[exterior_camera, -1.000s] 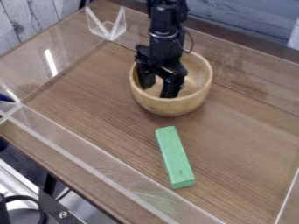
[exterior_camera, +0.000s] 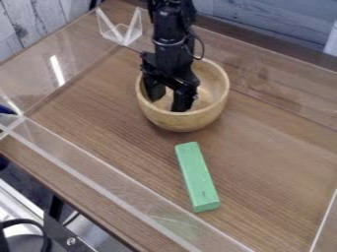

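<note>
A round wooden bowl sits in the upper middle of the wooden table. My black gripper reaches down from the top into the bowl, its fingers spread open; whether anything lies between them inside the bowl is hard to make out. A pale green rectangular block lies below the bowl on the table.
The brown table top is clear to the right and left of the bowl. Clear plastic edging runs along the left and bottom edges. A black cable lies at the bottom left corner.
The bowl and the gripper in it have shifted slightly left compared with about a second ago. The green block stays in place.
</note>
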